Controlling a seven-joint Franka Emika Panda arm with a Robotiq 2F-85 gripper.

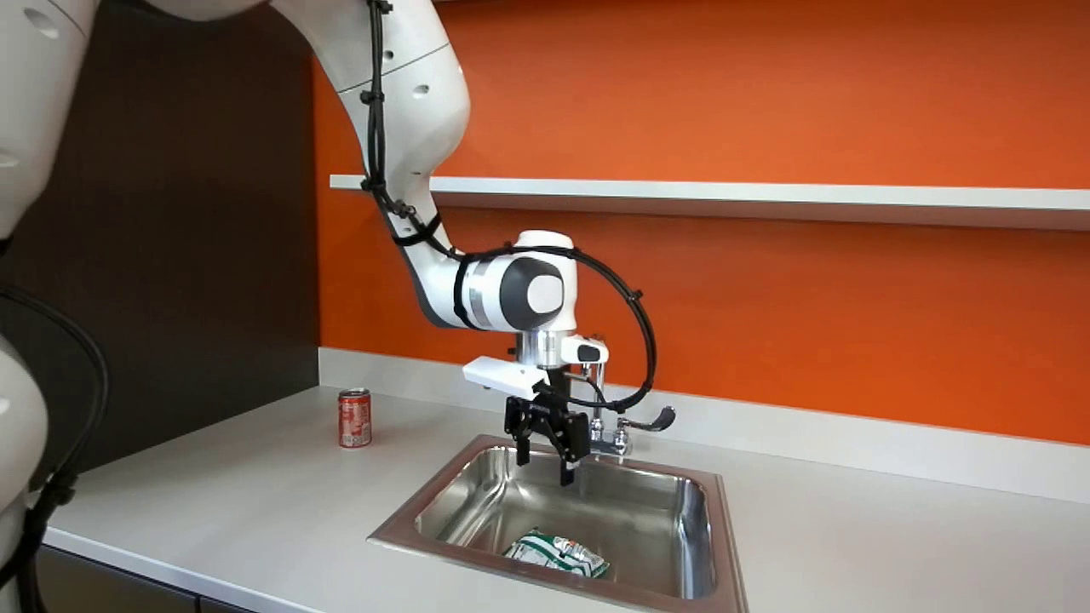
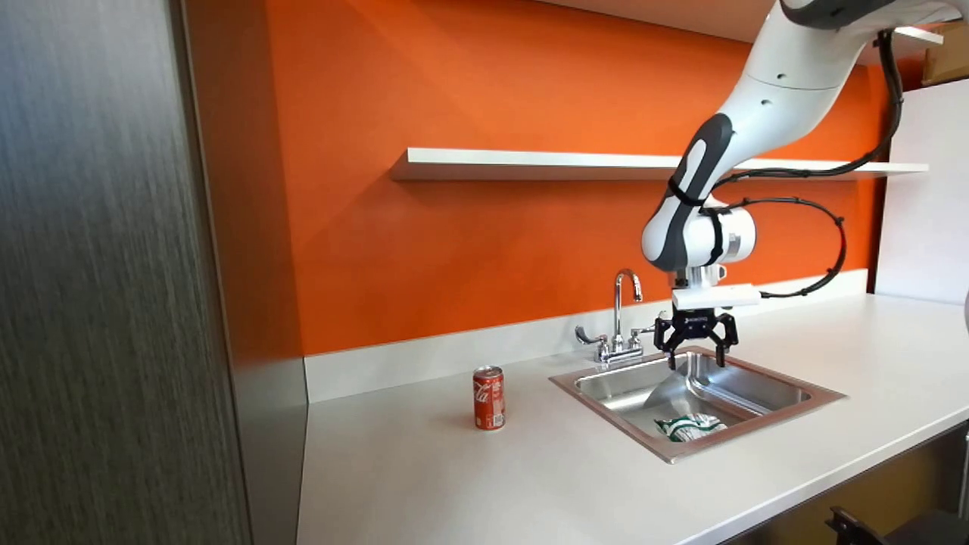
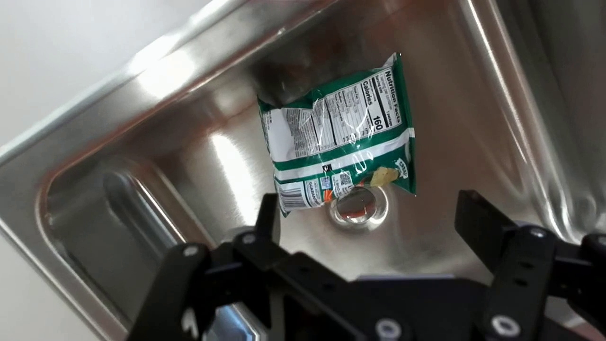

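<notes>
A green and white chip bag [image 3: 341, 136] lies flat on the floor of the steel sink [image 1: 727, 552], its nutrition label facing up and one corner over the drain. My gripper [image 1: 543, 468] hangs pointing down over the sink, its fingers wide apart and nothing between them. In the wrist view the bag is ahead of the fingers [image 3: 474, 221], clear of both. The second exterior view shows the gripper [image 2: 696, 360] above the basin, with the bag [image 2: 690, 427] low inside it.
A red soda can [image 2: 488, 398] stands upright on the counter left of the sink. The faucet [image 2: 619, 313] with its lever handles rises behind the basin, close to the gripper. A white shelf [image 1: 715, 192] runs along the orange wall. The counter [image 1: 869, 531] right of the sink is bare.
</notes>
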